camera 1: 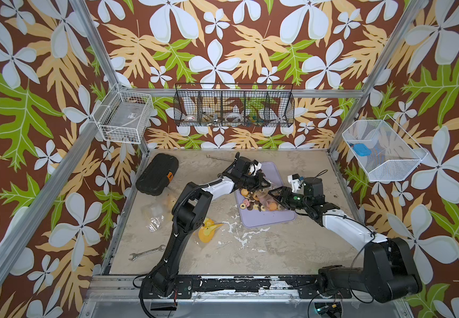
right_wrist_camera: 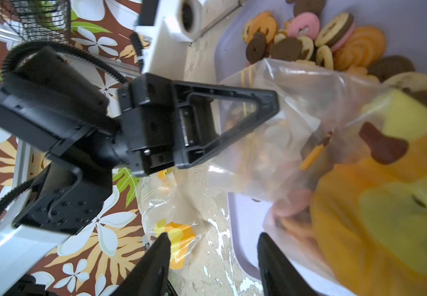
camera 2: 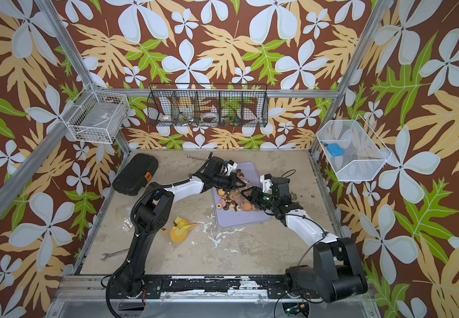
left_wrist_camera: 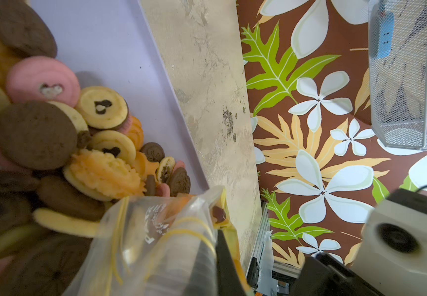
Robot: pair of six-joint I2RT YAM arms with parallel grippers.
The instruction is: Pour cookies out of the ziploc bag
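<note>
The clear ziploc bag (right_wrist_camera: 400, 197) has a yellow and orange cartoon print and lies over the lilac tray (camera 1: 264, 221). Some pinkish shapes, apparently cookies, show through its film. Loose cookies (left_wrist_camera: 36, 133), brown, pink and yellow, are heaped on the tray beside it. My left gripper is shut, with the bag's thin film at its fingertips. Close by on the right, my right gripper stands part open with a clear gap between its fingers. The bag's open end (left_wrist_camera: 154, 236) cannot be fully made out.
A flattened yellow bag (camera 1: 208, 231), a clear wrapper (camera 1: 155, 220) and a wrench (camera 1: 147, 252) lie left of the tray. The black case (camera 1: 157, 174) sits at the back left. Bare table is free in front of the tray.
</note>
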